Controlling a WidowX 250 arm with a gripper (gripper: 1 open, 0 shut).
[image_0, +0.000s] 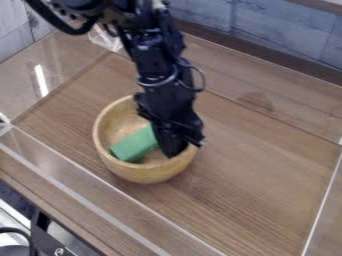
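Note:
A round tan wooden bowl (147, 171) stands on the wooden table, with a green block (136, 144) lying inside it, tilted toward the left side. The black gripper (170, 147) reaches down from above into the right part of the bowl, beside the block's right end. Its fingers look close together; whether anything is between them is hidden.
The wooden tabletop (254, 190) is clear to the right and to the left of the bowl. A pale wall or edge runs along the back, and dark cables lie at the lower left corner beyond the table.

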